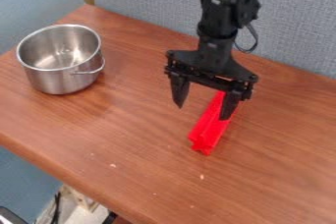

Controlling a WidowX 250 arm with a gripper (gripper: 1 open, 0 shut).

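Note:
My black gripper (pixel 202 98) hangs open over the right-centre of the wooden table (pixel 118 149), its two fingers pointing down. A red elongated object (pixel 206 133) lies on the table beneath it, angled from upper right to lower left; its far end is partly hidden behind the right finger. Whether that finger touches it I cannot tell. A steel pot (pixel 62 66) with side handles stands at the left of the table.
A grey padded wall (pixel 296 27) runs behind the table. The table's front-left edge drops to a blue area and some pale hardware at the bottom left. The middle and right of the table are clear apart from the red object.

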